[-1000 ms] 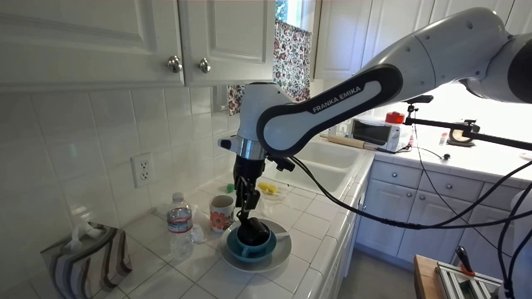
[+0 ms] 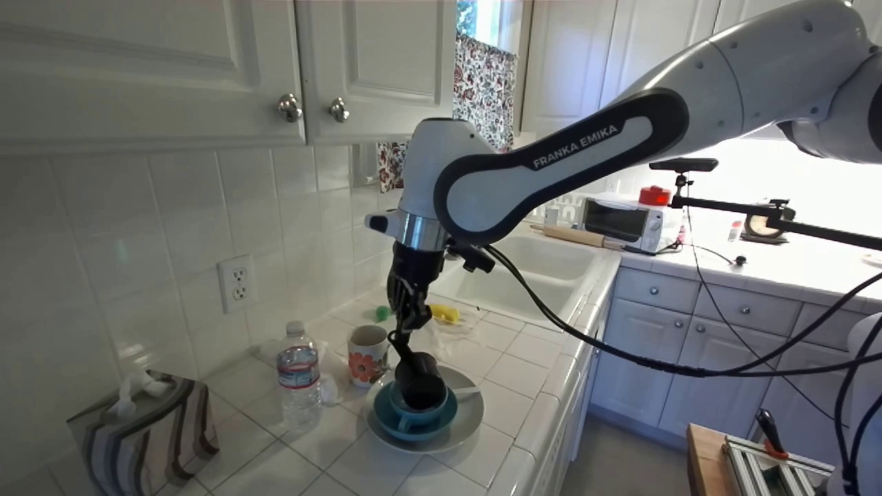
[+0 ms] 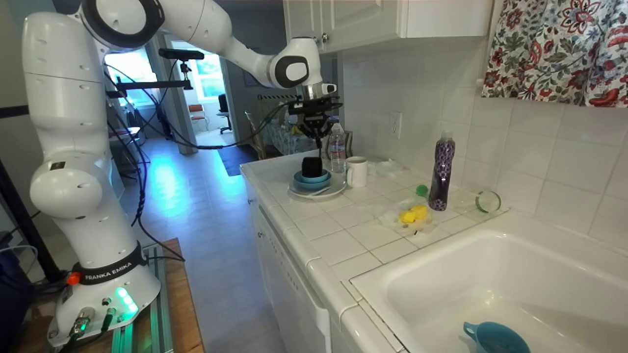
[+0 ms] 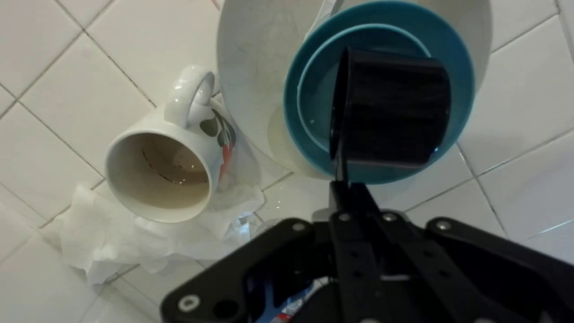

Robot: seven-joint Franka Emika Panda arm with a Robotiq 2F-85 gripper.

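A black cup with a thin handle is tipped on its side above the blue cup nested in a larger blue bowl. My gripper is shut on the black cup's handle, its fingers pointing down in exterior view 1. Bowl and blue cup sit on a grey-white plate on the tiled counter. From the second exterior view, the black cup appears at the level of the blue rims; whether it touches them I cannot tell.
Beside the plate stands a white floral mug with some brown residue, on crumpled paper. A water bottle and a striped tissue box are nearby. The sink holds another blue cup.
The arm has risen slightly, and the black cup has come up with it, its tilt changed. Plate and blue dishes look almost unmoved.
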